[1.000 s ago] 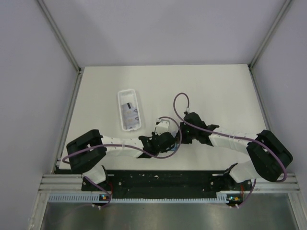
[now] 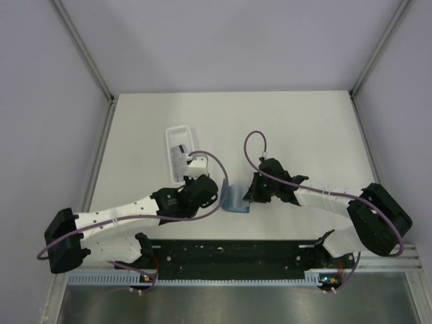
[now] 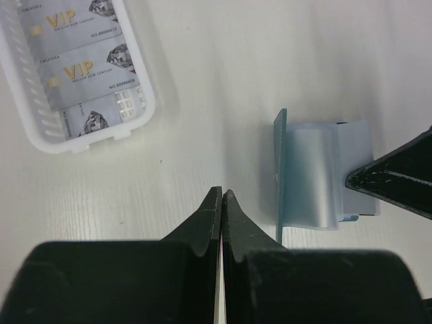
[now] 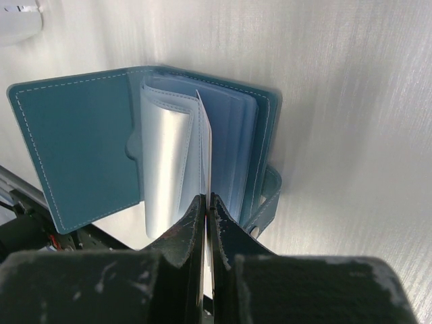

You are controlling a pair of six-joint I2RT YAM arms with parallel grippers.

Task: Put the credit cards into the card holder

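The teal card holder (image 4: 71, 148) lies open on the table, its clear sleeves (image 4: 172, 165) fanned up in the right wrist view. My right gripper is shut on a thin silver card. The left gripper is shut with nothing showing between its fingers, to the left of the holder (image 3: 307, 175). Silver VIP cards (image 3: 88, 71) lie overlapping in a white basket (image 3: 150, 101), up and left of the left gripper. Whether the holder's pockets contain cards, I cannot tell.
In the top view, the basket (image 2: 169, 152) stands behind the left arm, left of the holder (image 2: 237, 201). The right fingers (image 3: 398, 175) reach over the holder's right side. Behind and right of the holder, the white table (image 2: 297, 128) is bare.
My left gripper has moved left from over the card holder towards the basket, leaving more of the holder uncovered. The right arm has stayed put.
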